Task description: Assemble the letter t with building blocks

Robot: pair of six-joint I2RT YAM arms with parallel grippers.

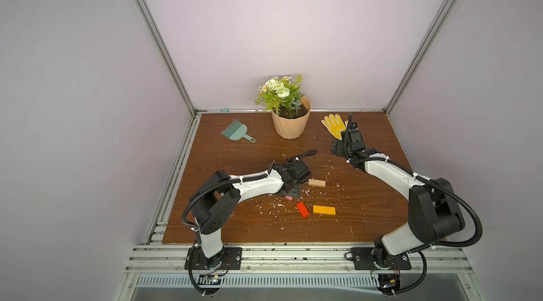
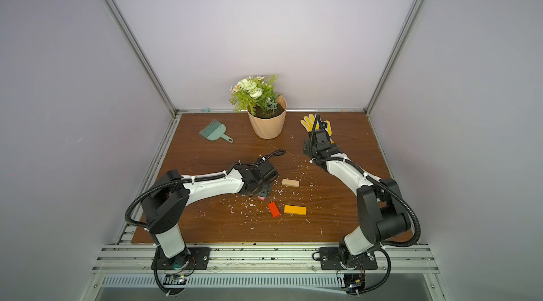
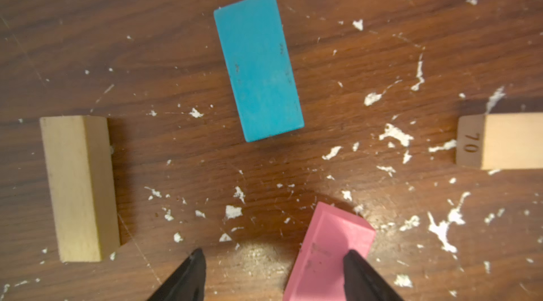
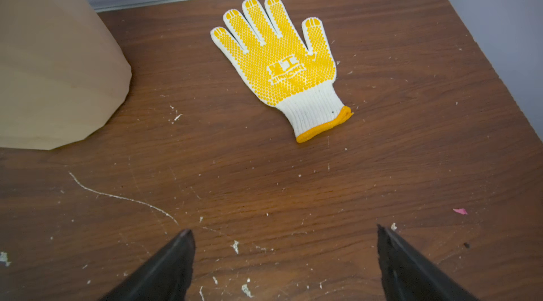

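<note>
My left gripper hangs low over the blocks, fingers apart, its right fingertip over a pink block [image 3: 333,241]. A cyan block [image 3: 257,66] lies above the pink block in the left wrist view, a wooden block [image 3: 76,187] at left, and another wooden block [image 3: 509,139] at right. In the top views a red block [image 1: 302,209] and an orange block [image 1: 324,210] lie toward the front edge. My right gripper is open and empty above bare table, in front of the glove.
A flower pot [image 1: 290,128] stands at the back middle. A yellow glove [image 4: 282,69] lies back right, a green hand brush back left. Pale scraps and scuffs cover the middle of the table. The front right between the orange block and right arm is fairly clear.
</note>
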